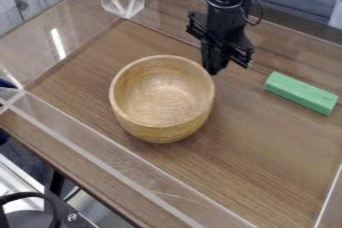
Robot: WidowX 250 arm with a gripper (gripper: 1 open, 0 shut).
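Observation:
My gripper (211, 70) hangs from the dark arm at the top centre, its tip just behind the right rim of a round tan bowl (160, 122); it looks shut, with nothing visible between its fingers. A green block (301, 93) lies on the wooden table to the right, apart from the gripper.
A small clear container (122, 0) stands at the back left. The table (241, 172) is bare at the front right. A black object (30, 212) is at the bottom left edge.

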